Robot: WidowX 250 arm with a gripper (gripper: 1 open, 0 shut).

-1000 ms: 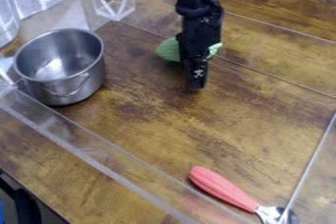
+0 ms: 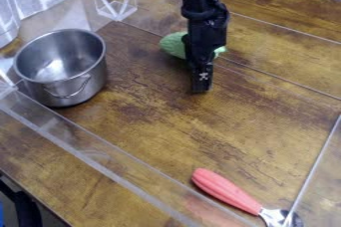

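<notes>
My black gripper point(image 2: 202, 72) reaches down from the top middle of the camera view, low over the wooden table point(image 2: 200, 146). A green object point(image 2: 174, 44) lies directly behind and beside it, largely hidden by the arm. I cannot tell whether the fingers are open, shut, or holding it.
A steel pot point(image 2: 60, 66) stands at the left. A red-handled utensil point(image 2: 230, 191) with a metal end lies at the bottom right. Clear plastic walls point(image 2: 107, 161) edge the work area. The middle and right of the table are otherwise clear.
The gripper and arm have shifted very slightly. The other objects have stayed where they were.
</notes>
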